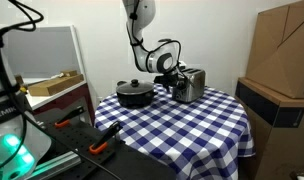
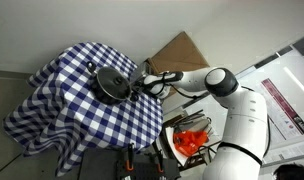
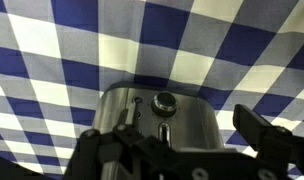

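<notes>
A silver toaster [image 1: 191,86] stands on the checkered tablecloth, towards the back right in exterior view 1. In the wrist view, the end of the toaster [image 3: 191,112] shows a round black knob [image 3: 165,103] and a slot with a lever partly hidden below it. My gripper is open in front of this end, its fingers spread to either side of the controls. Nothing is held between them. From the side, the gripper [image 1: 176,84] is close to the toaster; whether it touches cannot be told.
A black lidded pot [image 1: 135,94] sits left of the toaster on the tablecloth [image 1: 192,130]. Cardboard boxes [image 1: 277,115] stand to the right, beyond the table. The front of the table is clear.
</notes>
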